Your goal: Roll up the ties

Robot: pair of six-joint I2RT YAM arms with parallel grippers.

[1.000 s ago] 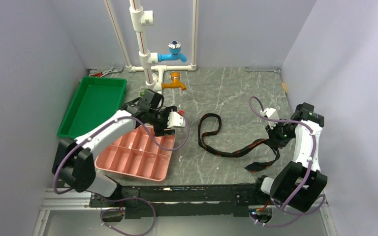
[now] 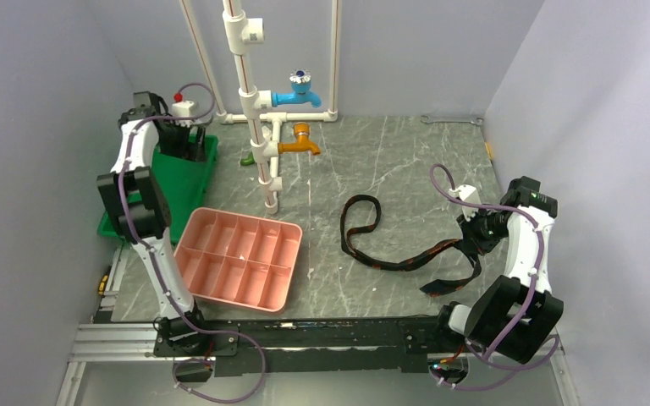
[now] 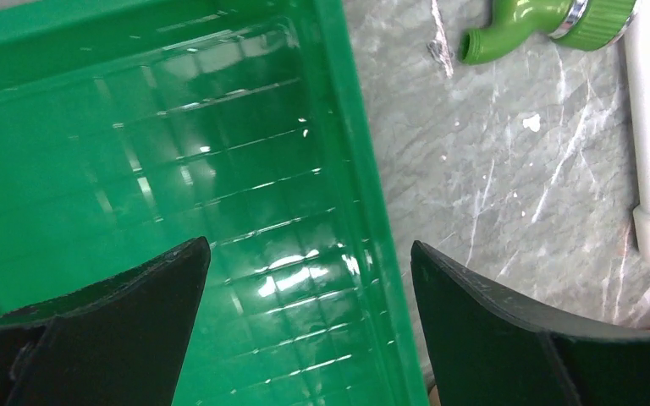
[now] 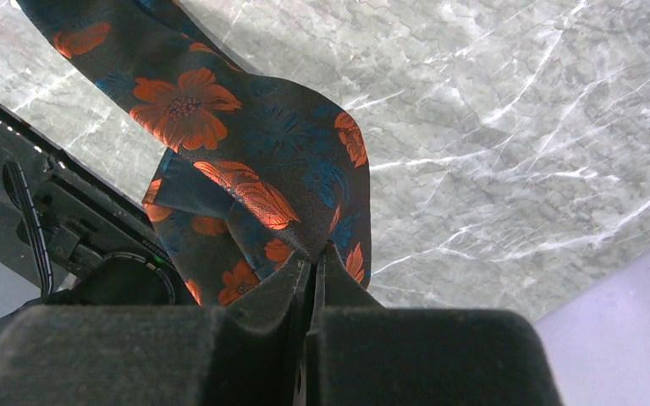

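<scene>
A dark tie with orange flowers point(image 2: 402, 264) lies loosely in an S-curve on the marble surface at centre right, its pointed end toward the front. My right gripper point(image 2: 472, 228) is shut on the tie point(image 4: 178, 110) at a fold near its wide end. My left gripper point(image 2: 188, 142) stands open over the green tray point(image 2: 156, 182), far from the tie, with nothing between its fingers.
A pink compartment tray point(image 2: 237, 258) lies at front left. A white pipe stand point(image 2: 251, 68) with blue point(image 2: 296, 97) and orange point(image 2: 299, 145) taps rises at the back middle; a green tap point(image 3: 584, 17) lies beside it. The back right surface has a metal wrench on it, by the wall.
My left arm has swung from over the pink tray to the back left, above the green tray. The right arm and the tie look unchanged.
</scene>
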